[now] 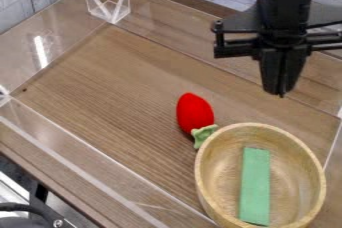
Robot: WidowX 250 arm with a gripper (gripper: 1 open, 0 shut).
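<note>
My gripper (274, 77) is raised at the upper right, shut, with nothing seen between its fingers. Below it a beige bowl (215, 177) holds a green rectangular block (255, 182). A red object with a green end, like a toy strawberry or pepper (194, 113), lies on the wooden table just outside the bowl, at its upper left.
A clear wire-like holder (110, 4) stands near the back left. The wooden table (94, 92) is largely bare on the left and middle, with edges at the left front.
</note>
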